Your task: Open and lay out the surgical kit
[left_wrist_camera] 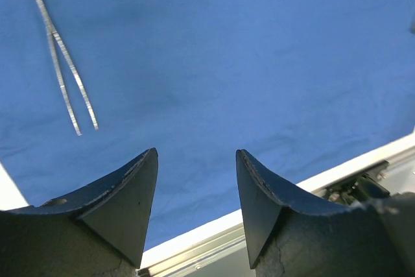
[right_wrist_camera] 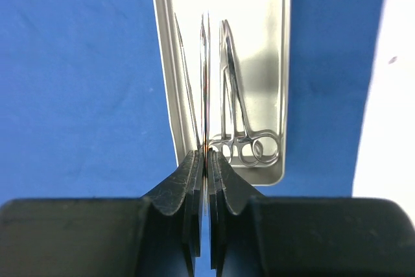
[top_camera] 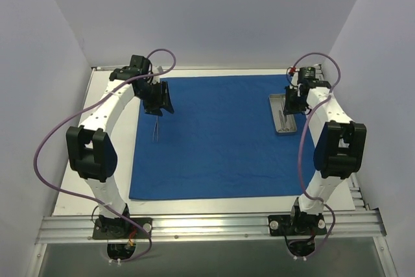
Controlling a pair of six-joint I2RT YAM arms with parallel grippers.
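Note:
On the left of the blue cloth (top_camera: 214,154) lies a thin V-shaped silver pair of tweezers (left_wrist_camera: 58,53). My left gripper is open above the cloth beside it, with nothing between the fingers. At the right stands the beige instrument tray (right_wrist_camera: 167,76). Over its far end my right gripper is shut on a slim pointed metal instrument (right_wrist_camera: 205,89) that looks like tweezers. Scissor-like tools with ring handles (right_wrist_camera: 245,144) and one thin rod-shaped tool (right_wrist_camera: 187,76) rest in the tray below. The held tool's rear end is hidden by the fingers.
The middle and front of the cloth are bare. A white table strip (top_camera: 194,205) borders the cloth, and grey walls (top_camera: 207,17) close in the sides and back. Purple cables (top_camera: 58,121) trail along both arms.

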